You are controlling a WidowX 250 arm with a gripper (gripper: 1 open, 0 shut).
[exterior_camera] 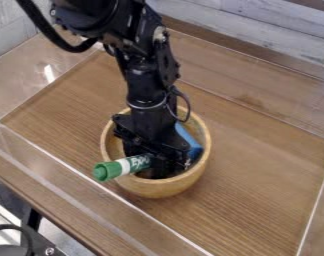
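The black robot arm reaches down from the top into a round wooden bowl [159, 185], where its gripper [146, 158] is low among the contents. A green and white cylindrical object [109, 171] lies tilted at the bowl's front left, against the gripper, which appears closed around it, though the fingertips are hard to make out. A blue object [189, 140] sits in the right side of the bowl, partly hidden behind the arm.
The wooden table [252, 190] is clear to the right of the bowl and at the left. A pale plank wall [258, 30] runs along the back. A dark cable hangs at the lower left.
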